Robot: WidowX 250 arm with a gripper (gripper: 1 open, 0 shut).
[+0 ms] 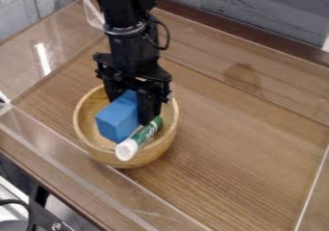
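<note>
A round wooden bowl point(90, 129) sits on the wooden table at the left of centre. In it lie a blue block point(118, 118) and a green and white tube point(139, 139), its white end toward the front. My black gripper point(126, 98) reaches down into the bowl from above, at the top of the blue block. It is shut on the blue block as far as shows; its fingertips are partly hidden.
The table is bare to the right of the bowl and at the back left. A cable lies at the lower left edge. A raised edge runs along the back right.
</note>
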